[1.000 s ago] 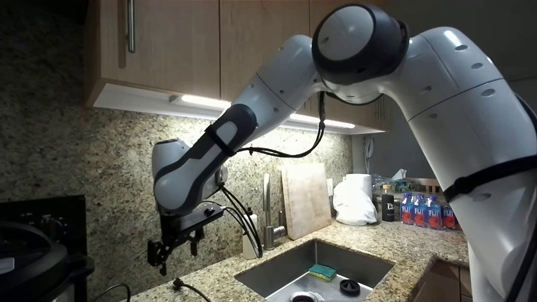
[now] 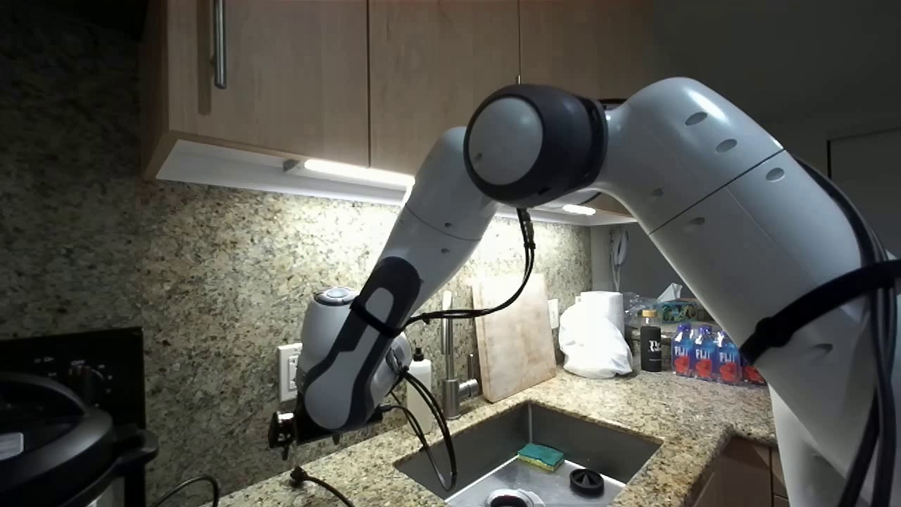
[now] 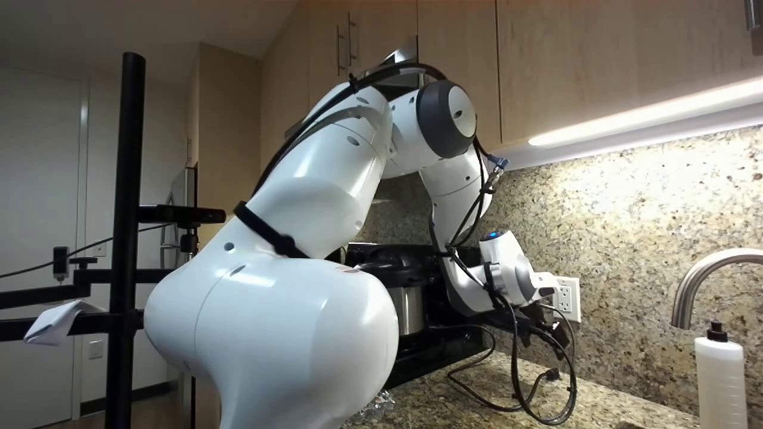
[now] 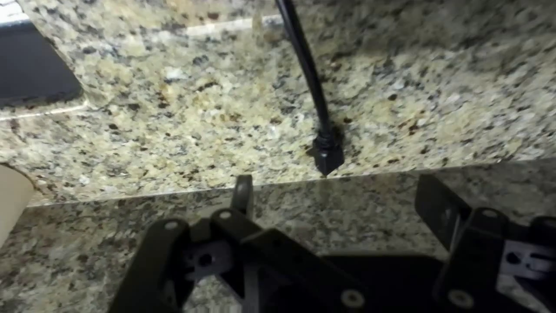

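Observation:
In the wrist view my gripper stands open, with nothing between its fingers. Past the fingertips, a black cable end with a plug [image 4: 328, 156] lies on the granite counter close to the backsplash. The same plug [image 2: 299, 477] shows in exterior view 1, below my gripper [image 2: 287, 439], which is partly hidden by the arm. In exterior view 2 the gripper is near a white wall outlet [image 3: 567, 297]; the arm's own cables cross in front, so any contact cannot be judged.
A dark pressure cooker [image 2: 51, 439] sits left. To the right are the sink [image 2: 549, 418] with a sponge [image 2: 541, 457], a faucet [image 2: 450, 355], a soap bottle [image 3: 720, 379] and a cutting board [image 2: 512, 336]. Cabinets [image 2: 439, 84] hang overhead. Counter around the plug is clear.
The arm has lowered and its wrist has tilted, with the gripper now turned toward the backsplash. The elbow moved down and left in exterior view 1. The loose plug stays put.

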